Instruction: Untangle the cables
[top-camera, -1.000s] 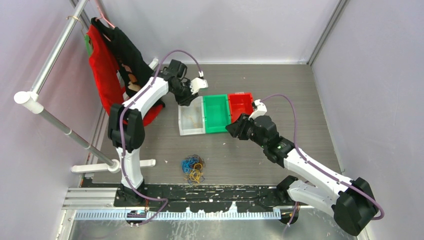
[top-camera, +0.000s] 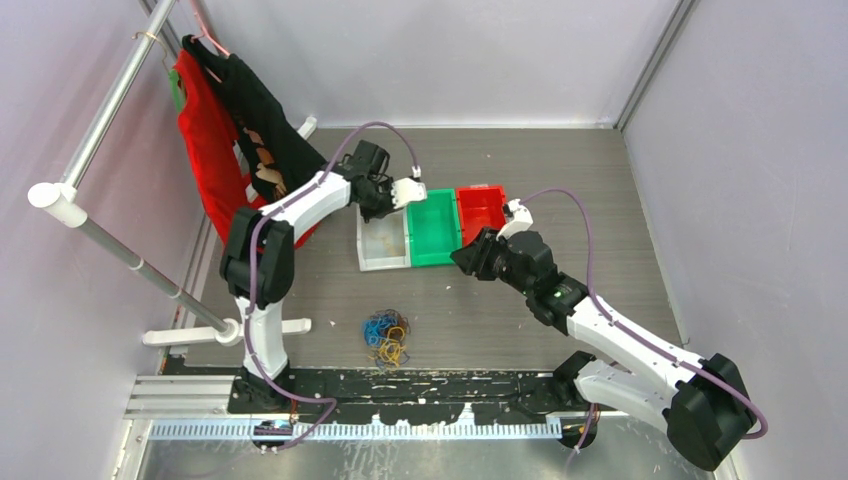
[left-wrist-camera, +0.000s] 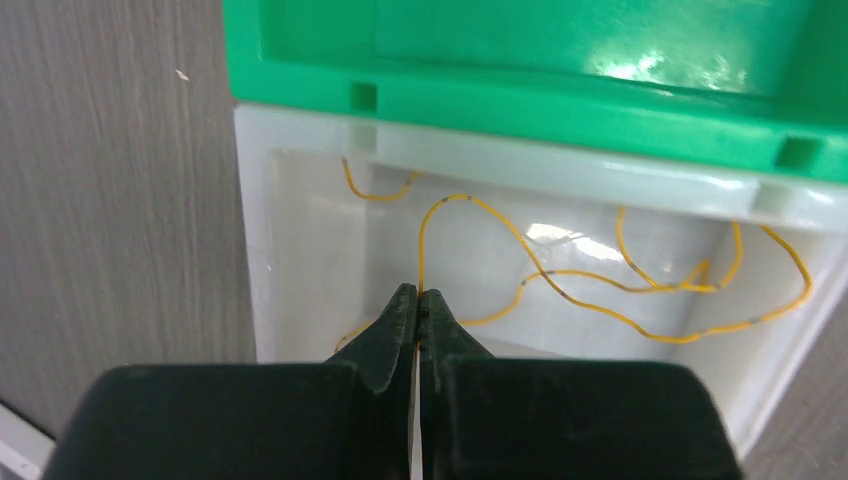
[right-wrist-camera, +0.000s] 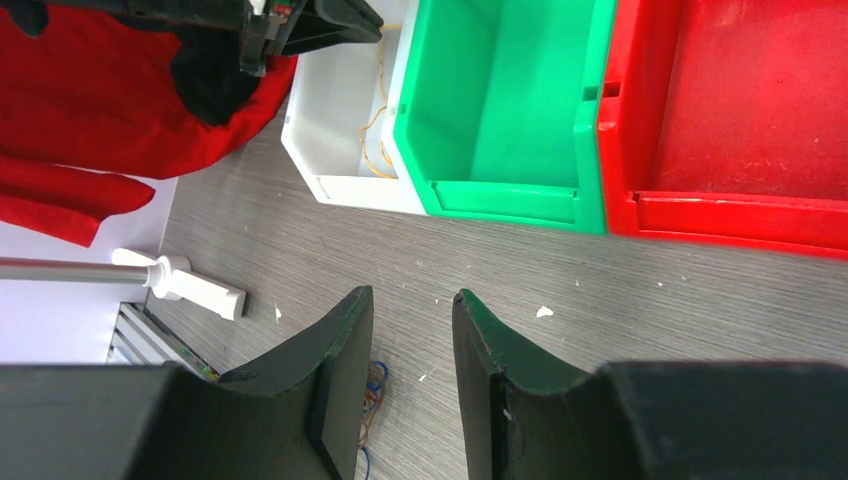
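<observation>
Inside the white compartment (top-camera: 383, 262) lies a thin yellow cable (left-wrist-camera: 600, 308) in loose loops. One end of it rises to the fingertips of my left gripper, which is shut with the cable running in between its tips. On the floor in front of the boxes is a tangled heap (top-camera: 388, 335) of blue, brown and yellow cables; only part of the heap (right-wrist-camera: 374, 385) shows in the right wrist view. My right gripper is open and empty, over the floor just in front of the green and red boxes.
A green box (top-camera: 433, 225) and a red box (top-camera: 481, 212) adjoin the white one, both empty where visible. Clothes (top-camera: 215, 150) hang from a metal rack at the left, close to my left arm. The floor between heap and boxes is clear.
My left arm has shifted slightly right and toward the front, over the white compartment. The right arm and the heap have stayed in place.
</observation>
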